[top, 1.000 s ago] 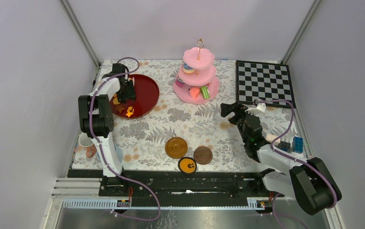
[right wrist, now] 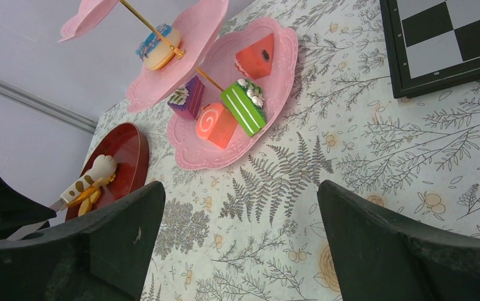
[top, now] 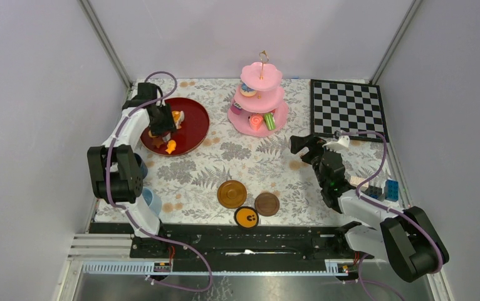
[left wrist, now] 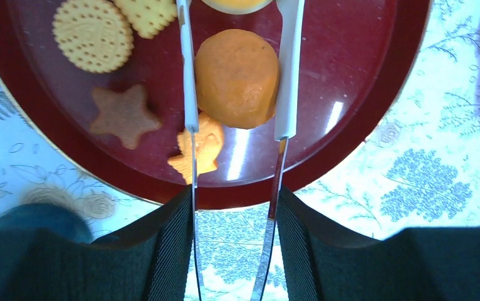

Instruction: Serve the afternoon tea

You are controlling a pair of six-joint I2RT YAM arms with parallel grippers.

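Observation:
The red tray [top: 195,133] lies at the back left and carries several biscuits and pastries. Above it is my left gripper [top: 173,119], its black fingers holding a pair of tongs, the white ends on either side of a round orange-brown bun [left wrist: 237,78]. Whether they press on the bun is unclear; their tips run past the top edge of the left wrist view. Near the bun lie a fish-shaped cracker [left wrist: 203,145], a star biscuit [left wrist: 126,116] and a round biscuit [left wrist: 93,34]. The pink tiered stand [top: 245,123] holds cakes and a blue-topped donut [right wrist: 160,47]. My right gripper [top: 303,150] hangs open and empty over the cloth.
A chessboard [top: 349,110] lies at the back right. Several coasters, among them a brown one [top: 232,194], sit near the front edge. A blue cup [top: 153,200] stands beside the left arm. The cloth between tray, stand and coasters is clear.
The left arm's elbow has swung left, and the gripper has turned and shifted slightly over the tray. More of an orange and white item shows by its fingers. The right arm is unmoved.

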